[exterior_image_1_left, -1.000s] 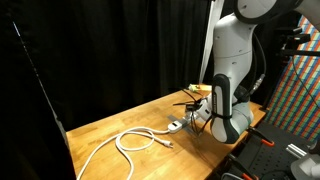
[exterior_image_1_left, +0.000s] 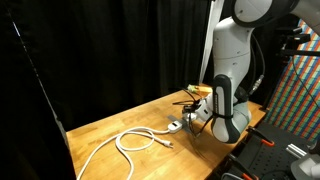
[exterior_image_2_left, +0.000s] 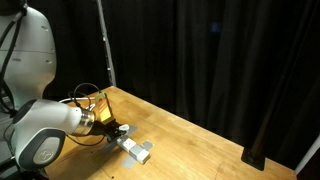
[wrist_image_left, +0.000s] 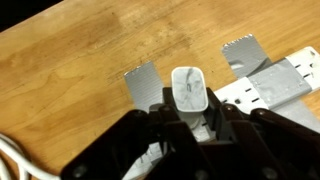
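In the wrist view my gripper is shut on a small white block with rounded corners (wrist_image_left: 188, 88), perhaps a plug or adapter. Behind and below it runs a white power strip (wrist_image_left: 245, 95), with dark socket slots showing and strips of silver tape (wrist_image_left: 145, 86) across it. From the side, my gripper (exterior_image_1_left: 192, 121) is low over the table by the strip (exterior_image_1_left: 175, 127). The other exterior view shows the strip's end (exterior_image_2_left: 136, 151) sticking out past the gripper. Whether the held block touches the strip cannot be made out.
A white cord (exterior_image_1_left: 122, 146) loops across the wooden table to the left of the strip, its plug end (exterior_image_1_left: 163, 142) lying loose. The table (exterior_image_2_left: 195, 145) is bare on its far side, up to a black curtain (exterior_image_2_left: 190, 70).
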